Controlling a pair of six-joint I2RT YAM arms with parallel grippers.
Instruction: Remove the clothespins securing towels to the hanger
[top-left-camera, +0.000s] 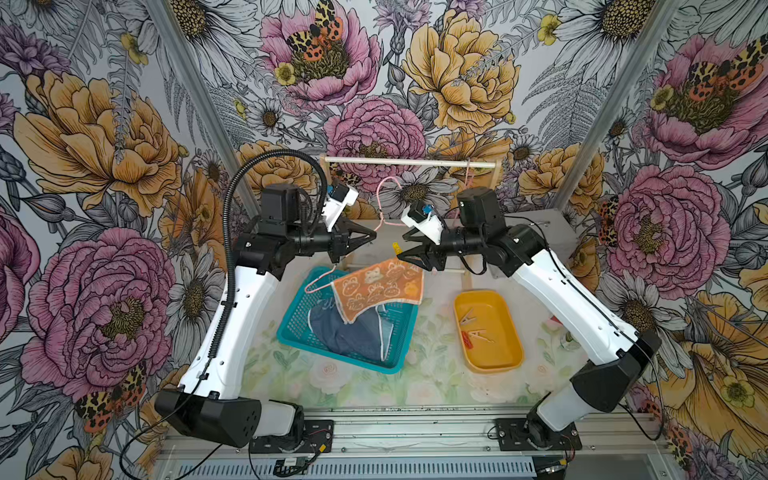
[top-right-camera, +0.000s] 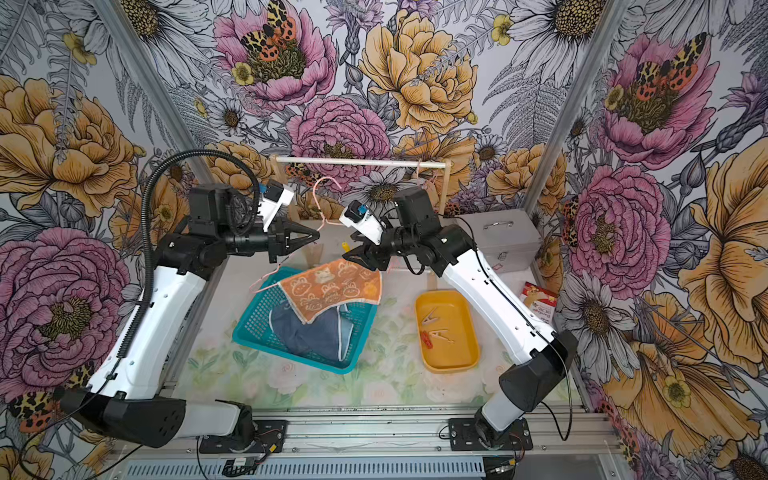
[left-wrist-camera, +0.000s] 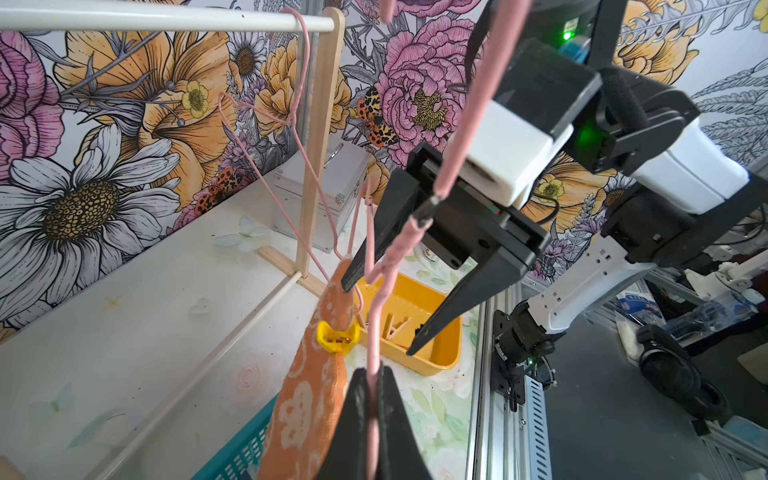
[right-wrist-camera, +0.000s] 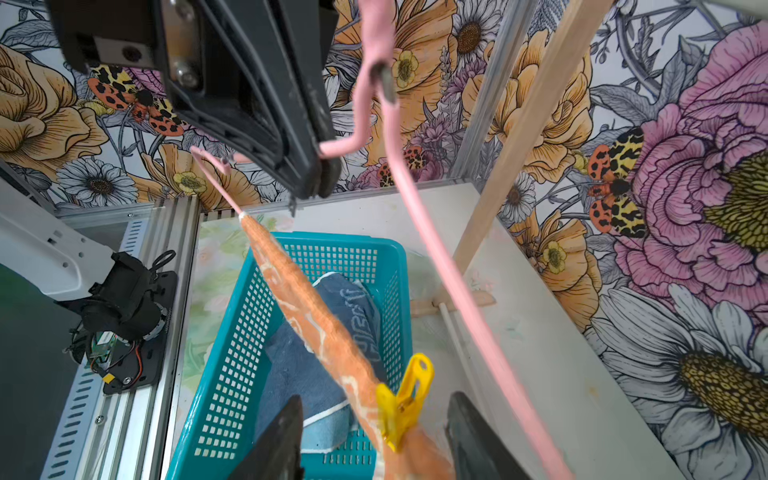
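A pink hanger (top-left-camera: 321, 279) carries an orange patterned towel (top-left-camera: 372, 288) over the teal basket (top-left-camera: 286, 328). My left gripper (top-left-camera: 369, 234) is shut on the hanger, whose pink wire runs up from between its fingers in the left wrist view. A yellow clothespin (right-wrist-camera: 406, 406) clips the towel's folded top edge. My right gripper is part open, its blurred fingertips on either side of that clothespin and towel edge in the right wrist view.
A yellow tray (top-left-camera: 504, 336) holding several clothespins sits to the right. A dark blue towel (top-left-camera: 344, 336) lies in the basket. A wooden rack (top-left-camera: 408, 162) with pink hanger wire stands behind, near a grey metal box (top-right-camera: 504, 232).
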